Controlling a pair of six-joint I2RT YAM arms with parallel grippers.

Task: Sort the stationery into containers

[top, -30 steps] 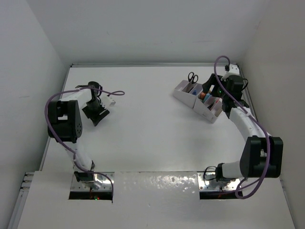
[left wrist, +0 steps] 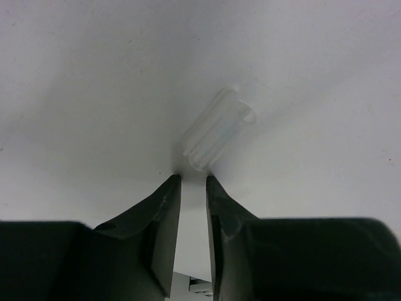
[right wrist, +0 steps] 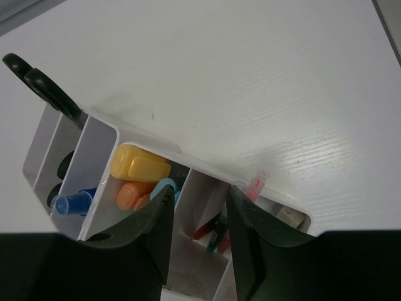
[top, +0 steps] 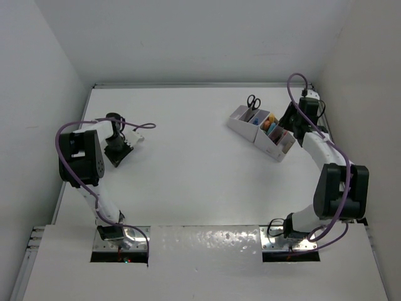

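In the left wrist view a clear tubular piece [left wrist: 219, 135] lies just beyond the tips of my left gripper. Its fingers are close together; I cannot see anything clearly held between them. My right gripper is part open above the white organiser [right wrist: 141, 135] at the right of the table. The organiser holds a yellow item [right wrist: 141, 164], orange items [right wrist: 130, 194], a blue item [right wrist: 74, 202], red and green pens [right wrist: 218, 232] and black-handled scissors [right wrist: 53, 94]. I see nothing clearly held in the right gripper.
The middle and front of the white table [top: 188, 163] are clear. Walls enclose the left, back and right. The left arm stands at the far left edge, the right arm at the right edge beside the organiser.
My right gripper has moved rightward from over the middle of the organiser's right part to its right end. My left gripper has shifted slightly left and toward the front.
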